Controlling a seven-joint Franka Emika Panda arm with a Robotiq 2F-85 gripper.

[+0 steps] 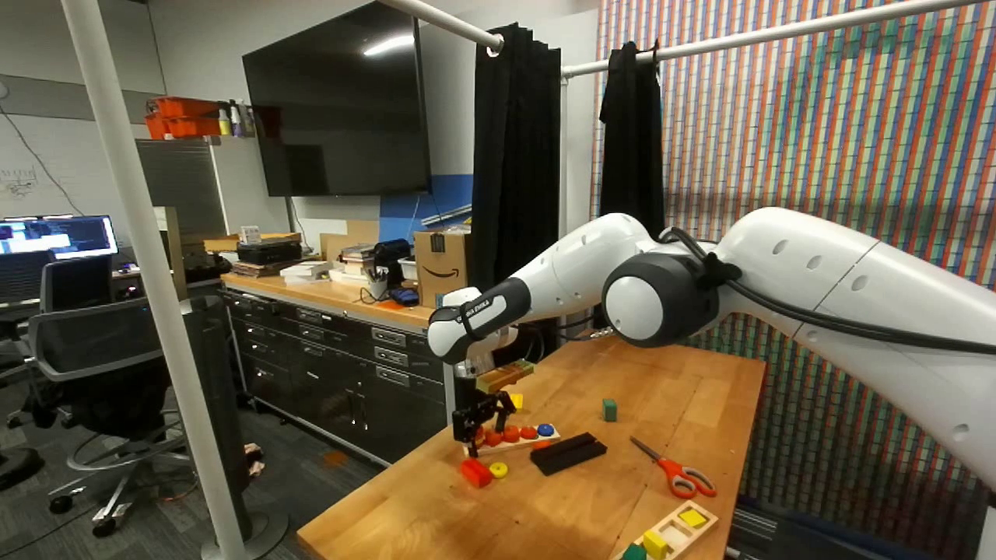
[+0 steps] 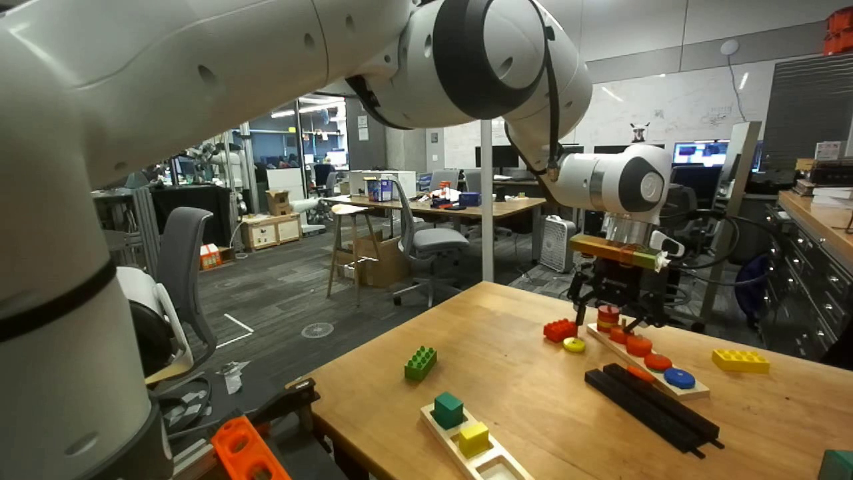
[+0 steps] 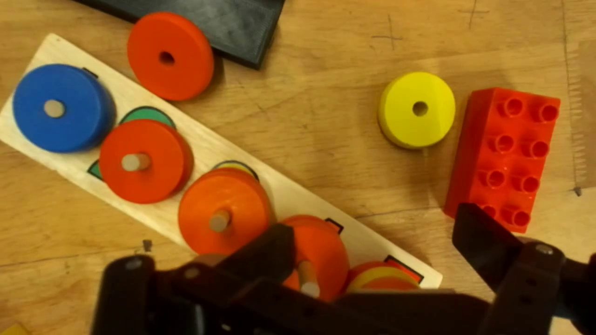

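Observation:
My gripper is open above the end of a wooden peg board [image 3: 290, 192], with nothing held. In the wrist view its left finger [image 3: 265, 251] overlaps the rings there, and its right finger [image 3: 483, 237] reaches beside a red toy brick [image 3: 503, 159]. A yellow ring [image 3: 419, 109] lies flat on the table between board and brick. The board carries a blue ring [image 3: 61, 108], several red-orange rings [image 3: 146, 162] and, at the end under the gripper, a partly hidden red and yellow stack [image 2: 608, 317]. A loose red ring [image 3: 170, 56] leans by the board's edge.
A black slotted piece [image 2: 652, 408] lies close to the board. Elsewhere are a yellow brick [image 2: 740, 361], a green brick [image 2: 420, 363], a green block [image 1: 609, 410], scissors [image 1: 677, 471] and a wooden block tray [image 2: 500, 464]. The table's middle is largely clear.

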